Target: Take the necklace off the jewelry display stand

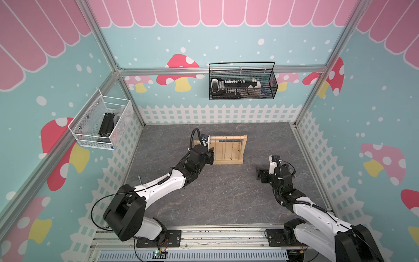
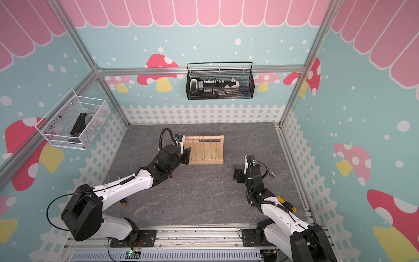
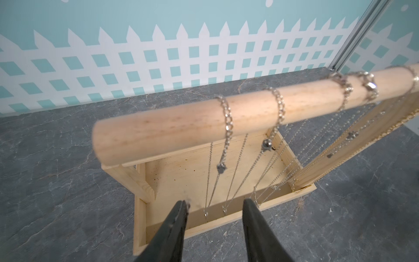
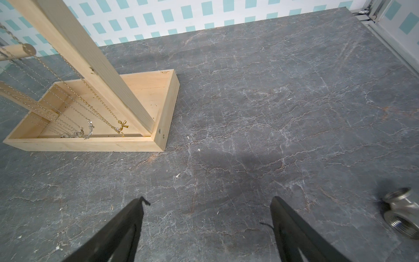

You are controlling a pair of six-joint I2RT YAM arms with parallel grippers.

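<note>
The wooden display stand point(image 1: 241, 148) stands at the back middle of the table. Several silver and gold necklaces hang over its round bar point(image 3: 161, 126) and reach down into its tray point(image 4: 161, 109). The nearest chain point(image 3: 227, 122) carries a small charm. My left gripper is right at the stand, just in front of and below the bar's end, part open with nothing between its fingers. My right gripper hovers over bare table to the front right of the stand, open and empty.
A metal fitting point(image 4: 399, 214) lies right of my right gripper. A yellow-handled tool point(image 2: 288, 205) lies at the front right, a screwdriver point(image 2: 123, 201) at the left. Wire baskets point(image 1: 242, 87) hang on the walls. Table space is clear between the arms.
</note>
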